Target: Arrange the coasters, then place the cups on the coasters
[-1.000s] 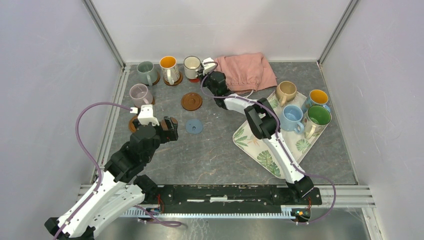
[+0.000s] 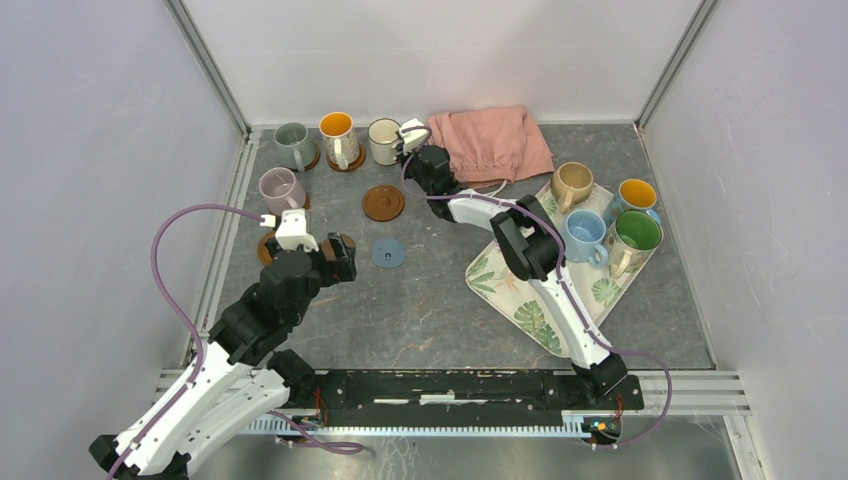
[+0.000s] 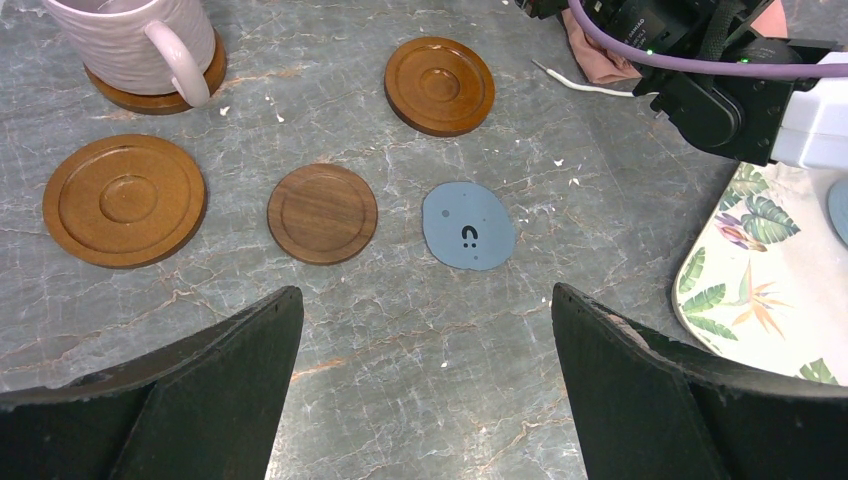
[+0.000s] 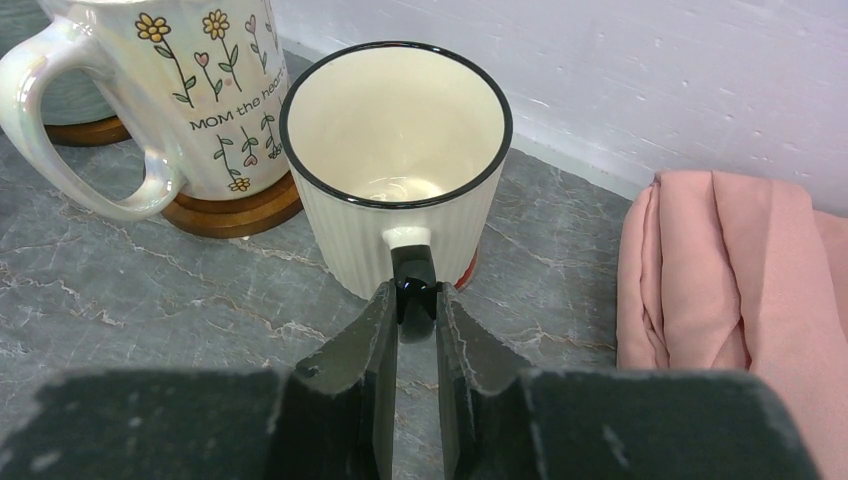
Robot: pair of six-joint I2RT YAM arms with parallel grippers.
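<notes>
A cream cup [image 4: 350,235] with a black rim stands upright near the back wall. My right gripper is shut on its black-tipped handle. A sliver of a red coaster [image 4: 470,270] shows under the cup's right side; the cup hides the rest. From above, the cream cup [image 2: 384,142] sits just right of the white mug with the orange inside. My left gripper hangs open over the front left of the table, nothing between its fingers. Below it lie bare brown coasters, one of them dark wood [image 3: 322,214], and a blue coaster [image 3: 468,226].
A flowered mug [image 4: 200,100] on a wooden coaster stands close left of the cream cup. Pink cloth [image 2: 492,143] lies to the right. Several mugs stand on the leaf-patterned tray [image 2: 515,305]. A bare brown coaster [image 2: 383,203] lies in front; the middle front is clear.
A second ago the cream cup sat slightly higher in the top view with red showing below it; now it covers that red. The left arm has not moved.
</notes>
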